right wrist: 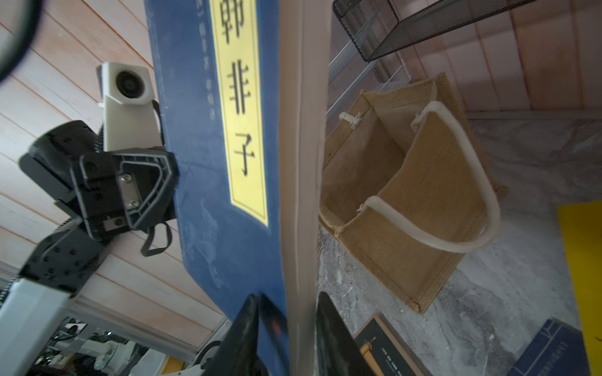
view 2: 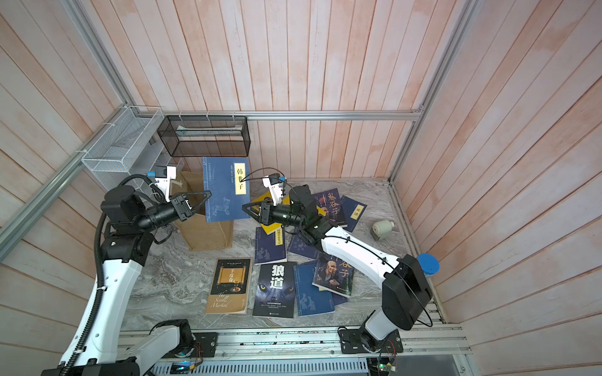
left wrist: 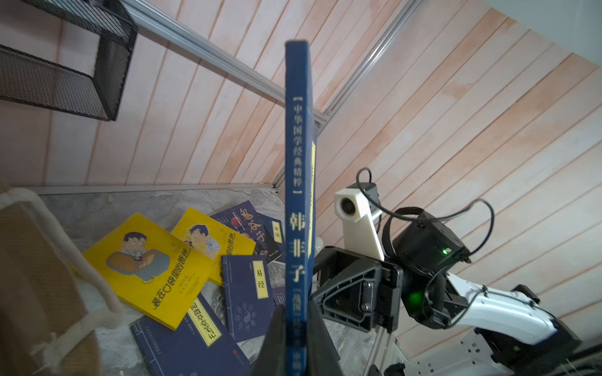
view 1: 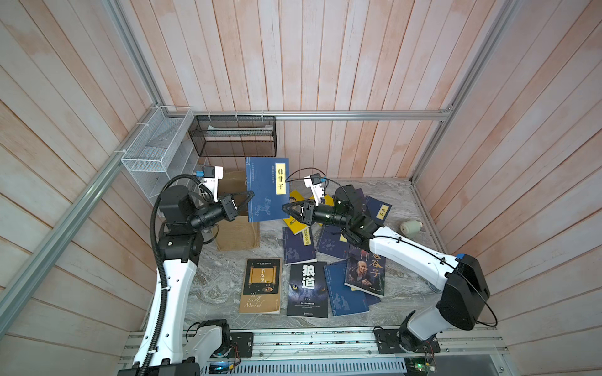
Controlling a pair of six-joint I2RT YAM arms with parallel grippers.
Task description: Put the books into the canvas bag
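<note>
A blue book with a yellow title strip (view 1: 263,197) is held upright in the air. My left gripper (view 1: 252,195) is shut on its spine; in the left wrist view both fingers press close to the book's sides. At the page edge, my right gripper (view 1: 285,206) is open, its fingers (right wrist: 245,335) standing apart on either side of the book. The tan canvas bag (right wrist: 414,232) stands open-topped on the table with white rope handles, left of the book and behind it in the top views, partly hidden by book and left arm.
Several more books cover the table, among them a yellow one (left wrist: 150,269), a black wolf book (view 1: 307,291) and a brown-black one (view 1: 260,287). Wire baskets (view 1: 156,141) and a black mesh basket (view 1: 233,141) hang at the back left. A pale roll (view 1: 410,228) lies at right.
</note>
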